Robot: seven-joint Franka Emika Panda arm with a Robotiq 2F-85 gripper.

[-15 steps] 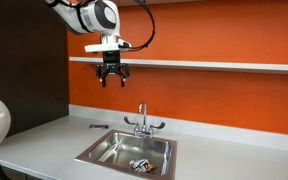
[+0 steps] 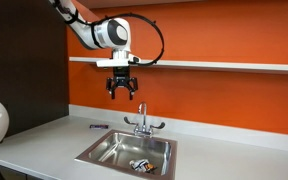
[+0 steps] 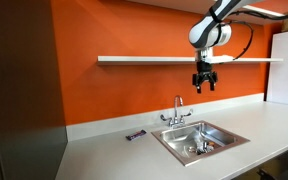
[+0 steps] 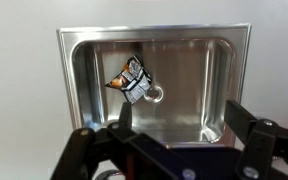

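Note:
My gripper (image 2: pixel 122 95) hangs high above the counter, over the back of the sink (image 2: pixel 96 150), with its fingers spread and nothing between them. In the wrist view the black fingers (image 4: pixel 125 113) stand wide apart over the steel basin. A crumpled snack packet (image 4: pixel 131 79), dark with orange and white patches, lies on the basin floor beside the drain (image 4: pixel 155 94). The same packet (image 2: pixel 141 165) shows near the basin's front in exterior view 1. A dark, flat wrapped bar (image 3: pixel 136 135) rests on the counter left of the sink.
A faucet (image 3: pixel 178 108) with two lever handles rises behind the basin, below my gripper. The white wall shelf (image 2: pixel 224 66) runs along the orange wall close to the arm. Most of the counter (image 2: pixel 229 155) is bare.
Between a second ago and now, the arm moved right in exterior view 1 and the gripper came slightly lower. The packet and the wrapped bar have stayed put.

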